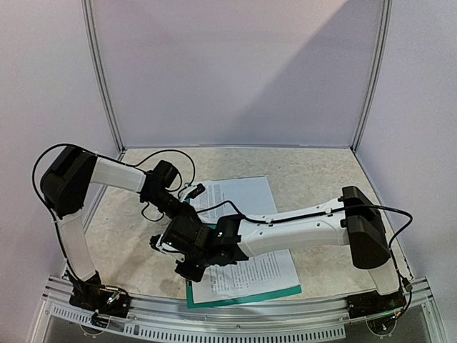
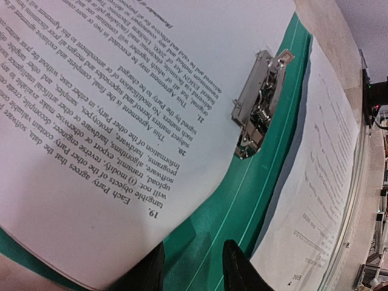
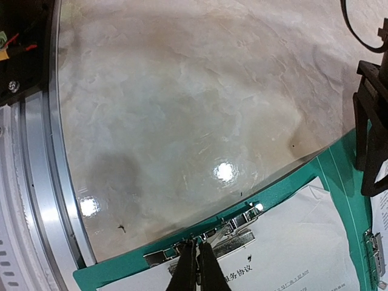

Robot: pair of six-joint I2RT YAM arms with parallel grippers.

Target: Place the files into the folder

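A green folder lies open on the table, its cover [image 1: 246, 300] showing under printed papers [image 1: 250, 275] in the lower half and more papers [image 1: 243, 193] in the upper half. The left wrist view has a metal clip [image 2: 260, 103] beside the curled sheet [image 2: 121, 121]. My left gripper is open over the green spine, nothing between its fingers. In the right wrist view, my right gripper is shut at the other metal clip [image 3: 227, 236], on the folder's edge. Nothing shows between its fingertips; whether they touch the clip I cannot tell.
The right forearm [image 1: 293, 229] crosses above the folder and hides much of it. Bare table [image 3: 176, 133] lies beside the folder's clip edge, and a metal rail [image 1: 214, 311] runs along the front.
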